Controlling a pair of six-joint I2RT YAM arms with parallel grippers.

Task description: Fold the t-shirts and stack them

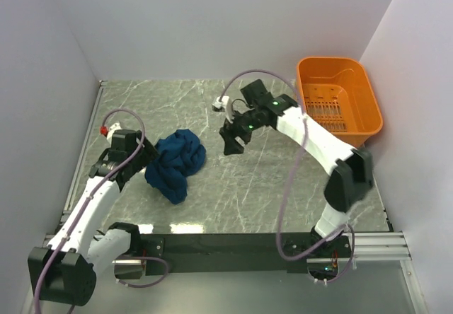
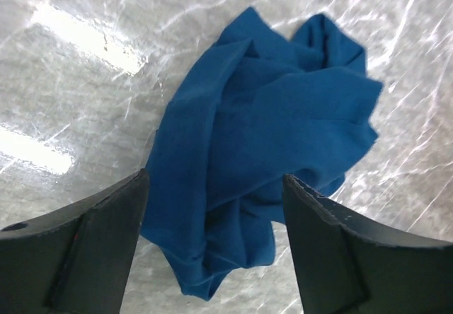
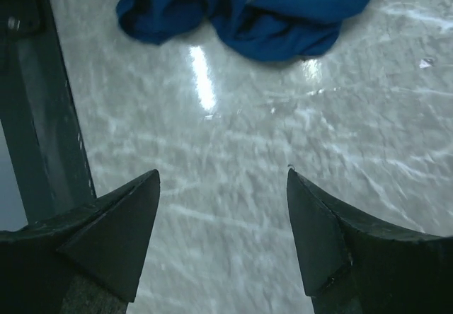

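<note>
A dark blue T-shirt (image 1: 177, 162) lies crumpled on the left half of the marble table. My left gripper (image 1: 148, 151) is over its left edge; in the left wrist view the shirt (image 2: 255, 130) sits between and beyond the open fingertips, untouched as far as shows. My right gripper (image 1: 233, 136) hangs open above the table to the right of the shirt, with only bare marble between its fingers in the right wrist view.
An orange basket (image 1: 370, 123) stands at the back right, by the wall. The table's middle and back are otherwise clear. White walls surround the table on the back and sides.
</note>
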